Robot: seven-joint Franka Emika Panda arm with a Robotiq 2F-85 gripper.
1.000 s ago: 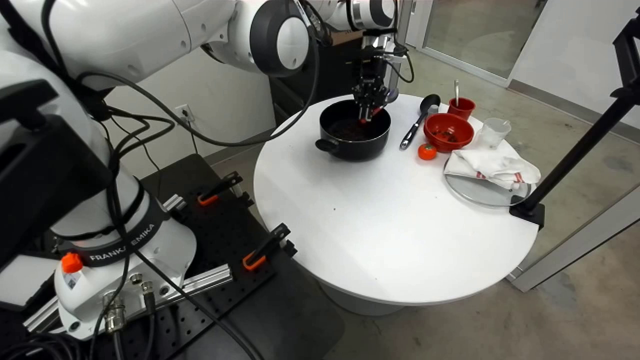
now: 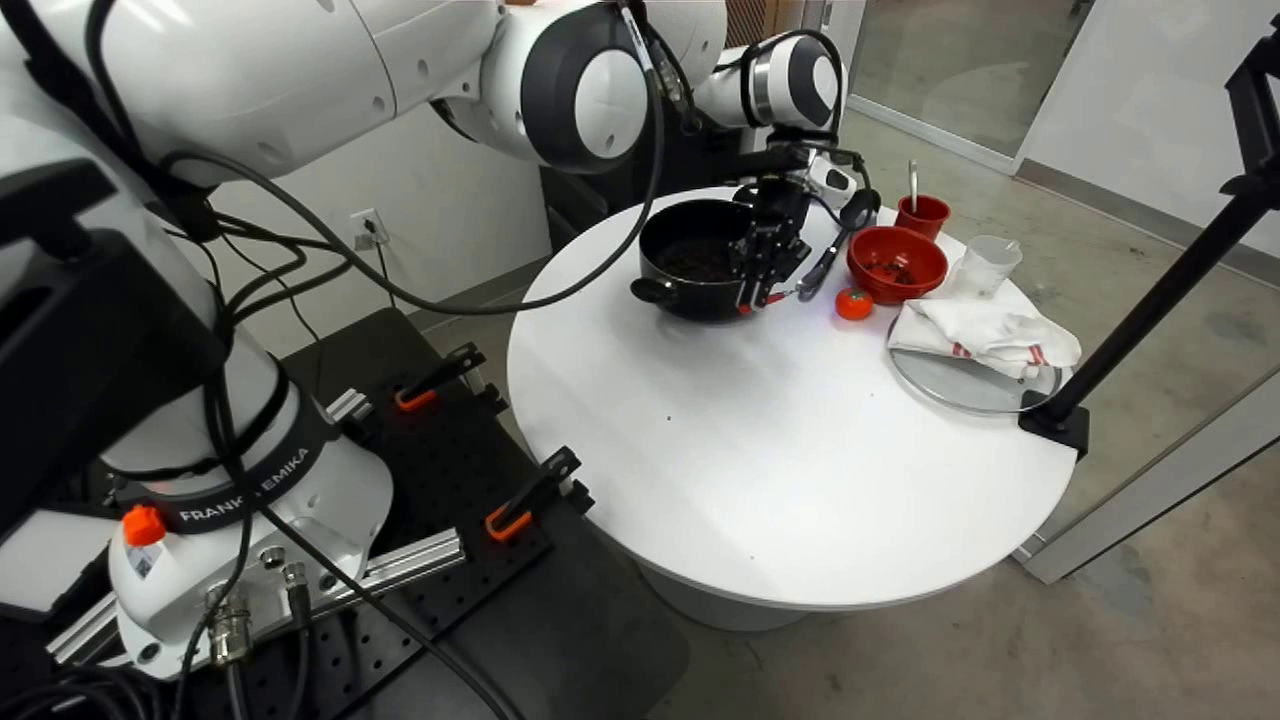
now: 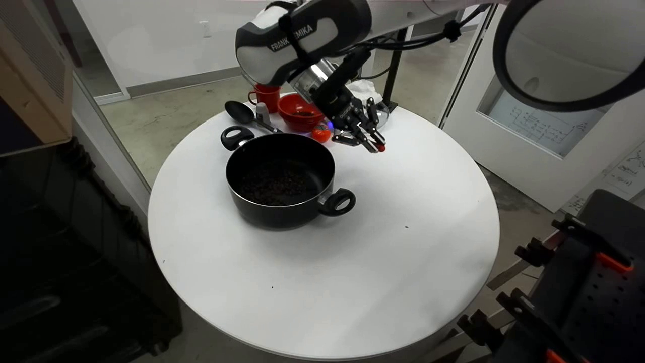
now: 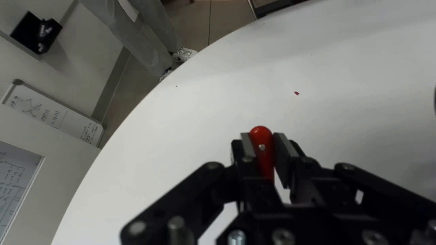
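Observation:
My gripper is shut on a narrow red object (image 4: 265,159) with a rounded end, which shows between the fingers in the wrist view. The rest of that object is hidden, so I cannot tell what it is. In exterior view 2 the gripper (image 3: 372,142) hangs beyond the black pot (image 3: 272,215), its red tip clear of the rim. Exterior view 1 puts the gripper (image 2: 762,282) on the right side of the pot (image 2: 702,300), in front of part of it. Dark bits lie on the pot's floor.
A red bowl (image 2: 894,274), red cup (image 2: 921,218), tomato (image 2: 854,305), black spoon (image 2: 858,210), clear cup (image 2: 990,266) and white cloth (image 2: 990,330) stand along the far right. The near part of the white table (image 2: 768,480) is free.
The gripper was over the pot's inside; it has moved right and toward the near side, now beside the pot's right edge. It still has red between its fingers. The pot has stayed put.

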